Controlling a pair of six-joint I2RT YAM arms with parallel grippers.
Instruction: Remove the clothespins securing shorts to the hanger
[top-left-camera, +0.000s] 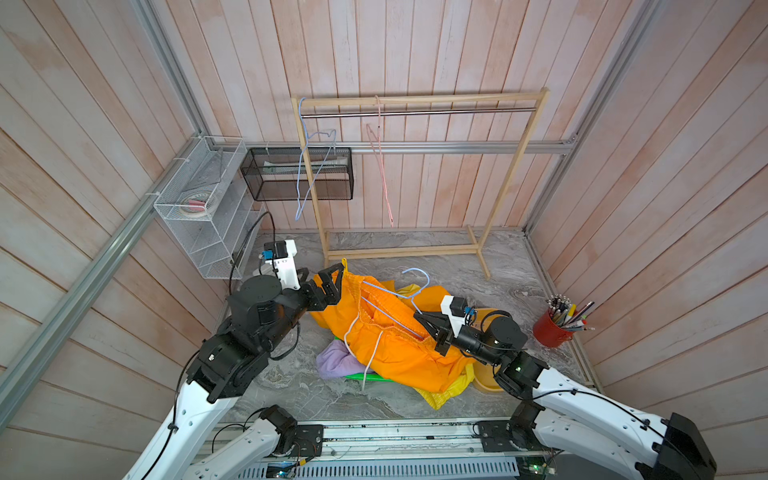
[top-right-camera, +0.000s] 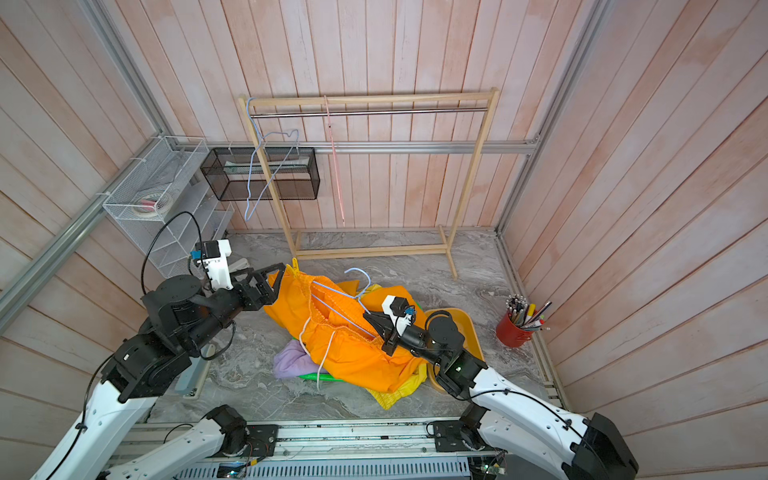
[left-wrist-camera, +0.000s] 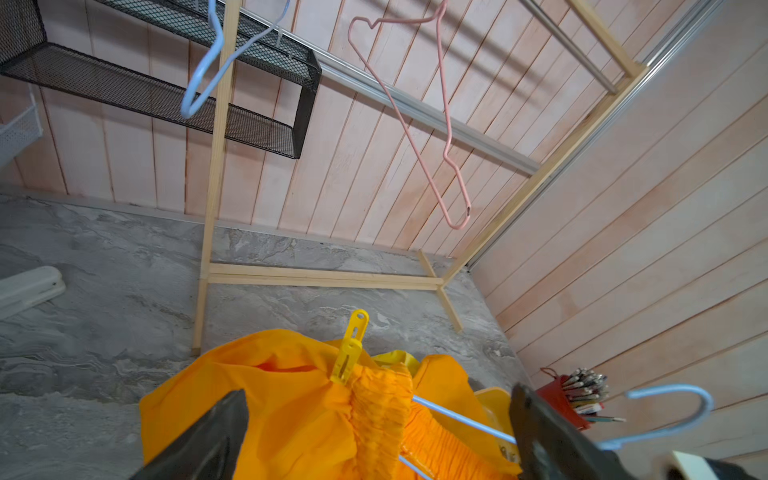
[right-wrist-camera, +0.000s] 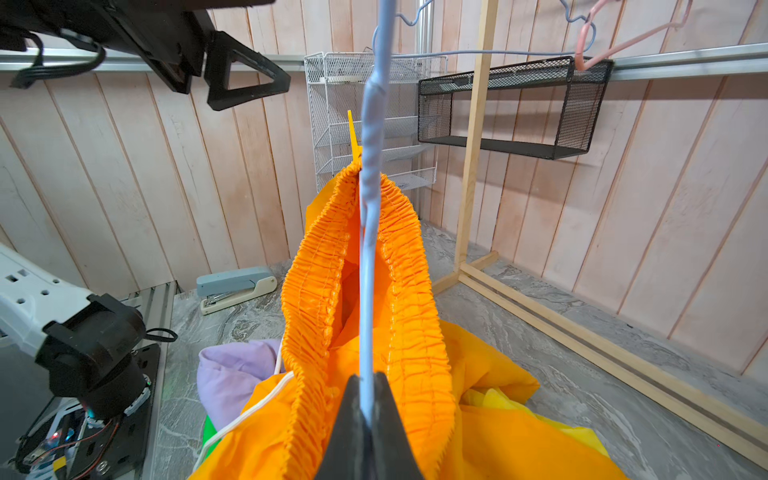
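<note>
Orange shorts (top-left-camera: 384, 344) with a gathered waistband are spread over a pile of clothes, a blue hanger (right-wrist-camera: 367, 280) running inside the waist. A yellow clothespin (left-wrist-camera: 349, 348) grips the waistband at the hanger's left end. Beside that end is my left gripper (top-left-camera: 329, 281), open and empty; in the left wrist view the clothespin stands ahead, between the two blurred fingers. My right gripper is shut on the hanger just below the hook. No clothespin shows at the hanger's right end, which my right gripper partly hides.
Behind the pile stands a wooden rack (top-left-camera: 512, 168) with other hangers, among them a pink hanger (top-left-camera: 382, 172). A red pen cup (top-left-camera: 552, 329) is at the right, a yellow tray (top-right-camera: 472, 336) partly under the clothes. The grey floor between pile and rack is clear.
</note>
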